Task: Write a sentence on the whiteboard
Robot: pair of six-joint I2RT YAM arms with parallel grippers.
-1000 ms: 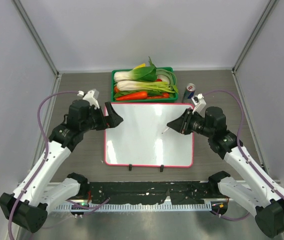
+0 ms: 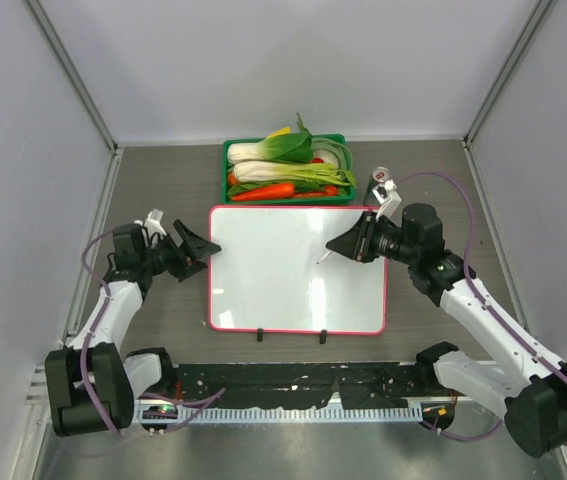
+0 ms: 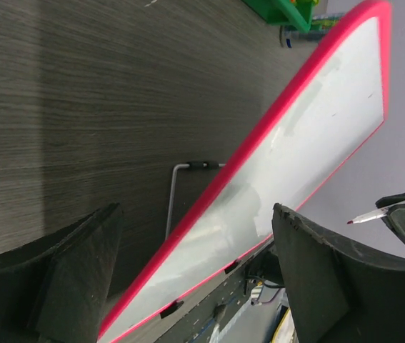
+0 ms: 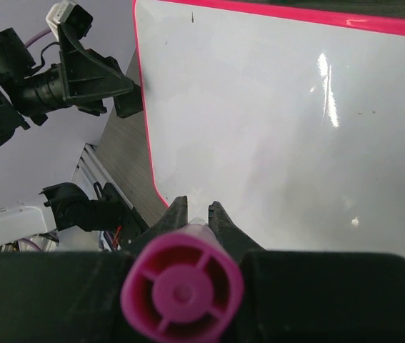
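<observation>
The whiteboard (image 2: 273, 270) with a pink rim lies mid-table in the top view; in the right wrist view its white face (image 4: 273, 128) fills much of the frame. My left gripper (image 2: 193, 250) stands open at the board's left edge, its fingers beside the pink rim in the left wrist view. My right gripper (image 2: 353, 240) is over the board's right half, shut on a slim white marker (image 3: 370, 216) with its tip pointing down-left; its pink end (image 4: 182, 293) faces the right wrist camera. I cannot tell whether the tip touches the board.
A green crate (image 2: 343, 196) of vegetables sits behind the board, with a can (image 2: 379, 180) to its right. Bare grey table (image 2: 143, 190) lies to the left and right of the board.
My left arm has drawn back leftward and down from over the board to its left edge. My right gripper has shifted very slightly leftward and toward the back with the marker.
</observation>
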